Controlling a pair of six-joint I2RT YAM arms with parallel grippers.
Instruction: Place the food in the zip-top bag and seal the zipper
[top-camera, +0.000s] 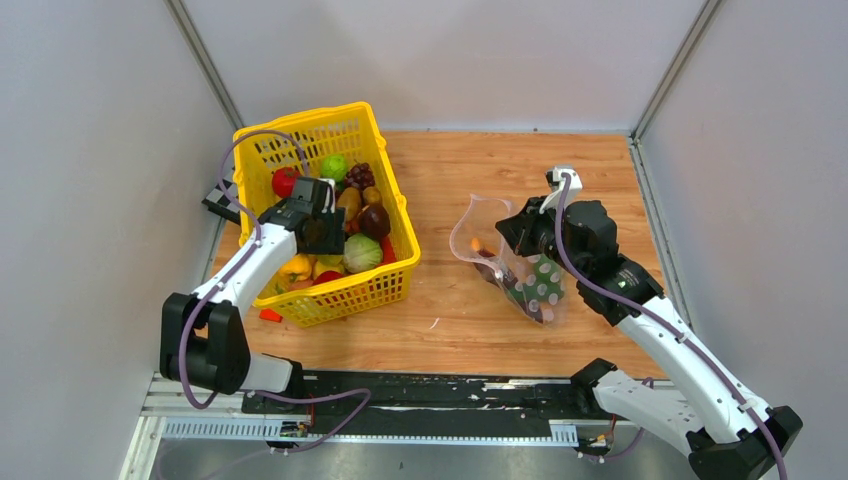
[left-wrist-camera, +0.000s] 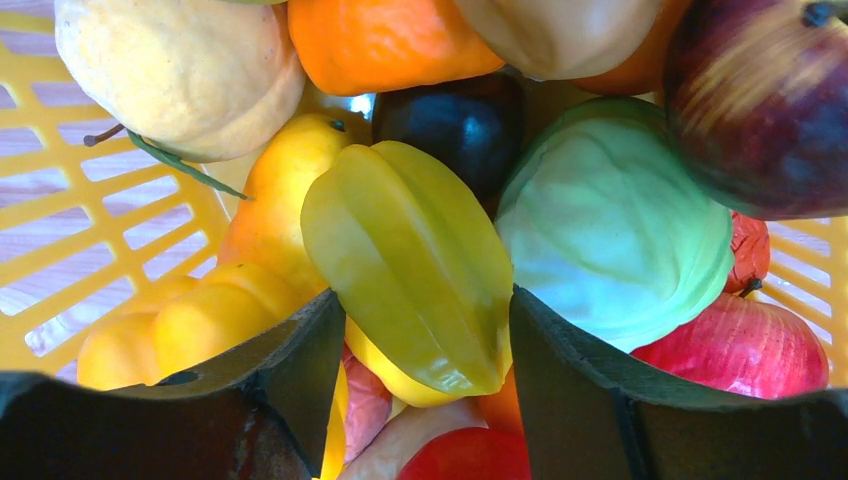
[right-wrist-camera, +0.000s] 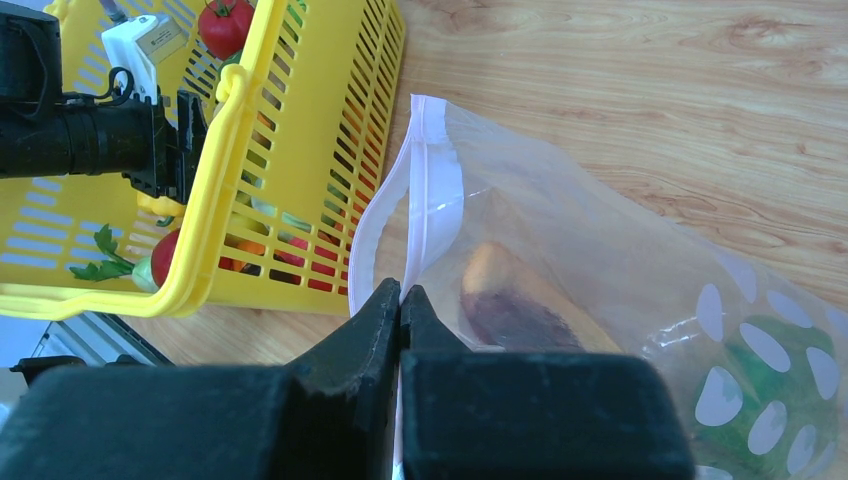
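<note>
A yellow-green star fruit (left-wrist-camera: 405, 225) lies on the pile in the yellow basket (top-camera: 345, 300). My left gripper is part open, with one fingertip on each side of the fruit's lower half; a firm hold on it does not show. The clear zip top bag (right-wrist-camera: 600, 240) rests on the table with its mouth spread toward the basket. At its zipper edge my right gripper is shut on the thin plastic. Inside the bag are a long brownish food piece (right-wrist-camera: 500, 290) and something green behind white dots.
Around the star fruit crowd a green cabbage (left-wrist-camera: 620, 230), a dark red eggplant-like piece (left-wrist-camera: 770, 110), an orange pepper (left-wrist-camera: 390, 50) and a red apple (left-wrist-camera: 750, 345). Bare wooden table (top-camera: 440, 300) separates basket and bag.
</note>
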